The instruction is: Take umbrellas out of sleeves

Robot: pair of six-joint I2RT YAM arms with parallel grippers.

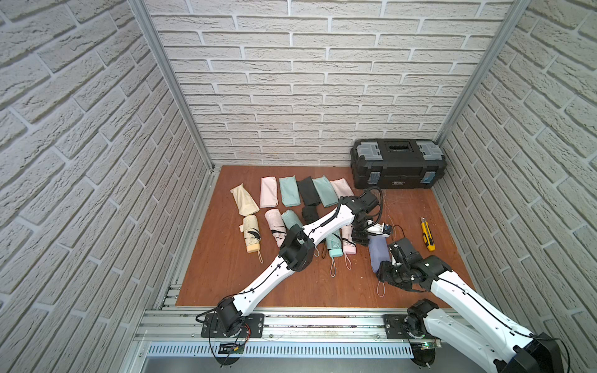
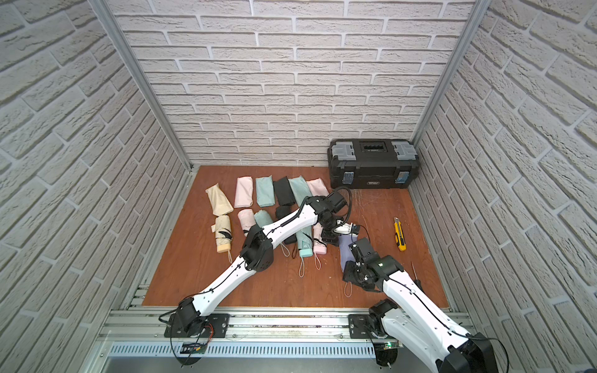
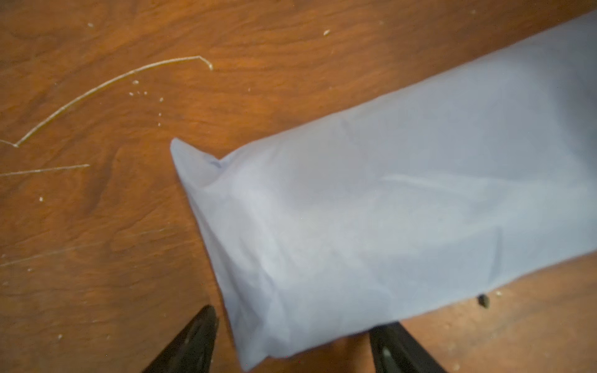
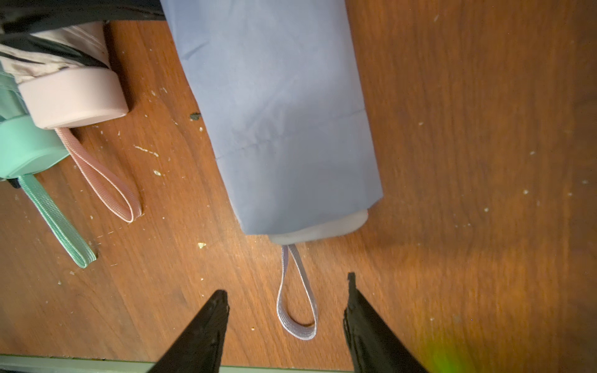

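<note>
A lavender umbrella in its sleeve (image 4: 279, 118) lies at the right of the table. Its grey handle end (image 4: 320, 227), with a wrist loop (image 4: 295, 310), pokes out at the near end. My left gripper is open at the sleeve's far end, fingers either side of a flattened corner. My right gripper is open above the handle end, fingertips apart with the loop beneath between them.
Several bare umbrellas (image 1: 252, 233) and removed sleeves (image 1: 268, 191) lie to the left. A black toolbox (image 1: 398, 164) stands at the back right; a yellow cutter (image 1: 428, 233) lies on the right.
</note>
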